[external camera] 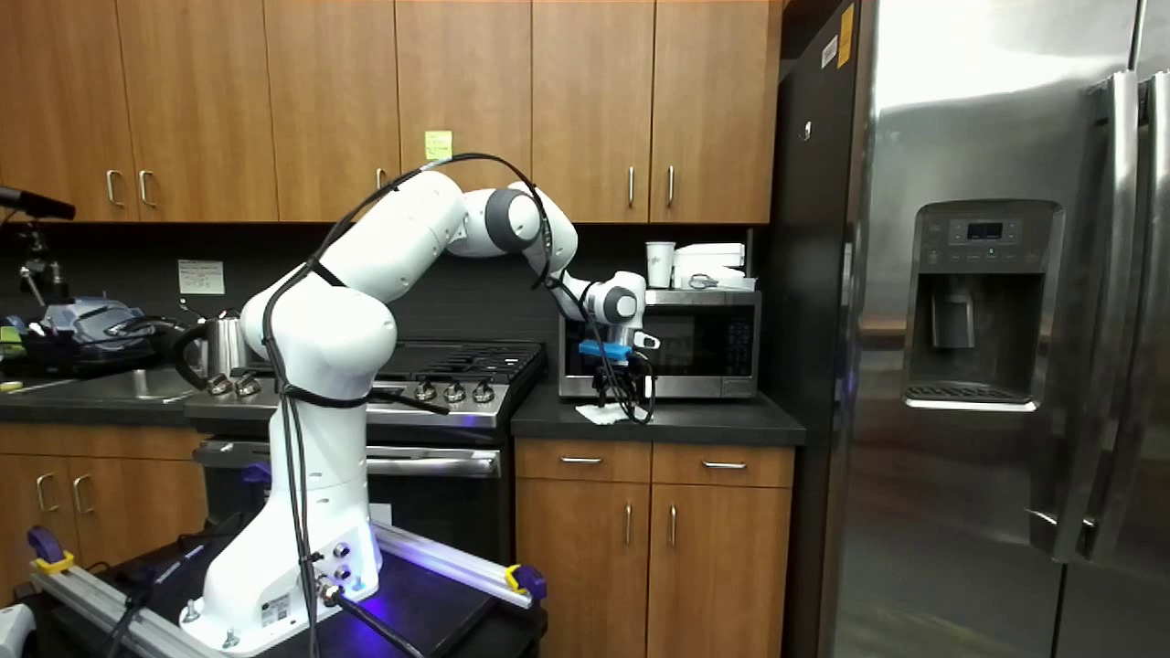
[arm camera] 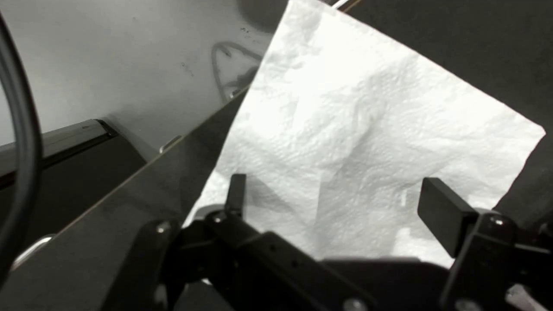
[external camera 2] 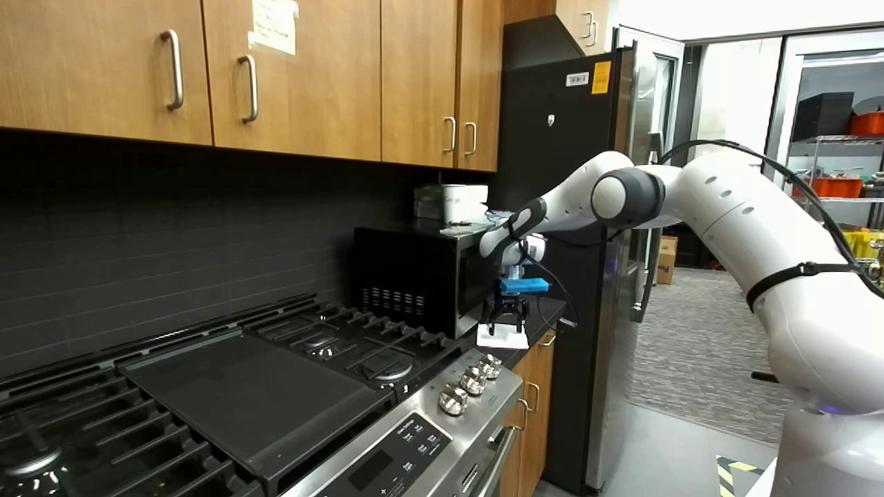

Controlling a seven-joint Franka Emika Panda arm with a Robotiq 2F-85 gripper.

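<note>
A white paper towel (arm camera: 357, 129) lies, slightly creased, on the dark counter, one corner reaching the counter's front edge. In exterior view 2 the same paper towel (external camera 2: 502, 336) shows beneath the gripper (external camera 2: 507, 324). My gripper points down over the towel, open, its two dark fingertips wide apart with only towel visible below the gap. Whether the fingertips touch the towel, I cannot tell. From exterior view 1 the gripper is partly hidden by its cables, and the towel (external camera: 600, 413) shows only in part.
A microwave (external camera: 702, 386) stands on the counter right behind the gripper, with white containers (external camera: 707, 260) on top. The stove (external camera 2: 257, 389) adjoins on the left, the refrigerator (external camera: 987, 461) on the right. Bare counter (external camera: 746, 415) lies to the right of the towel.
</note>
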